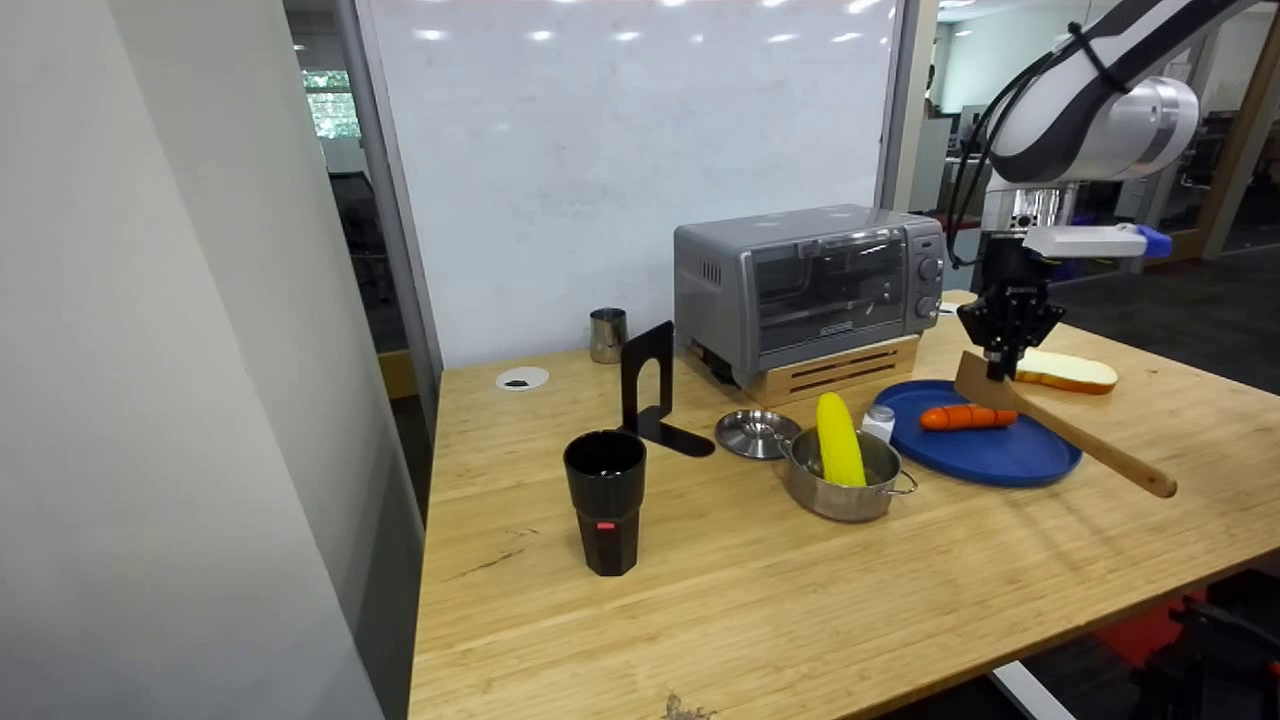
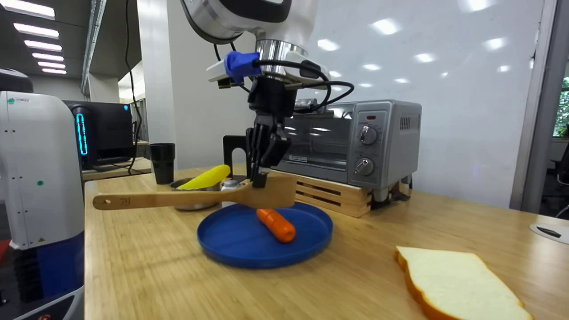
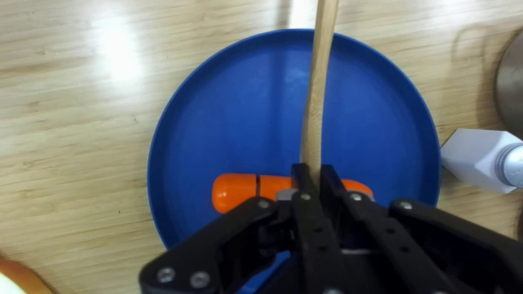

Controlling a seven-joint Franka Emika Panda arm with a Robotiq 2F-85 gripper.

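Observation:
My gripper is shut on a wooden spatula, gripping it near where the handle meets the blade. The spatula is held in the air above the blue plate, blade toward the oven side and handle reaching out past the plate's rim. On the plate lies an orange carrot with dark cut lines. From the wrist view, the fingers cross over the carrot, covering part of it, and the spatula handle runs up the frame. The spatula's blade is hidden there.
Beside the plate stand a white shaker and a metal pot holding a yellow vegetable. A bread slice lies apart from the plate. The toaster oven is behind. The front table area is clear.

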